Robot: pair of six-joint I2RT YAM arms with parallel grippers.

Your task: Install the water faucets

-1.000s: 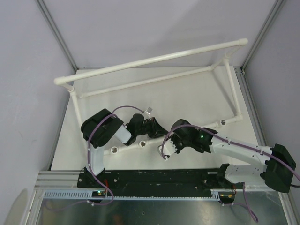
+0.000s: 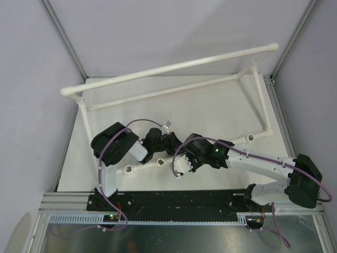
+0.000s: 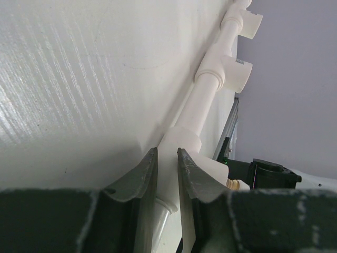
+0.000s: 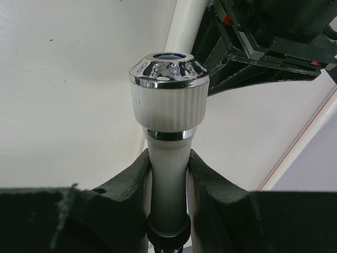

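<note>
A white pipe (image 3: 197, 108) with side tee openings runs through the left wrist view. My left gripper is shut on it at the nearest tee fitting (image 3: 176, 139). A white faucet with a chrome head (image 4: 168, 105) fills the middle of the right wrist view, and my right gripper is shut around its narrower body. In the left wrist view, a brass-coloured end (image 3: 233, 184) shows right by the mouth of the nearest tee. Whether it sits inside that mouth, I cannot tell. From above, both grippers meet over the front pipe, hiding the fitting.
Two more tee openings (image 2: 160, 162) (image 2: 128, 168) face up on the front pipe to the left, and another opening (image 2: 250, 137) lies at its right. A raised white pipe frame (image 2: 174, 67) spans the back. Purple cables drape along both arms.
My right arm has shifted left along the front pipe, bringing its gripper closer to the left one. The left arm stays where it was.
</note>
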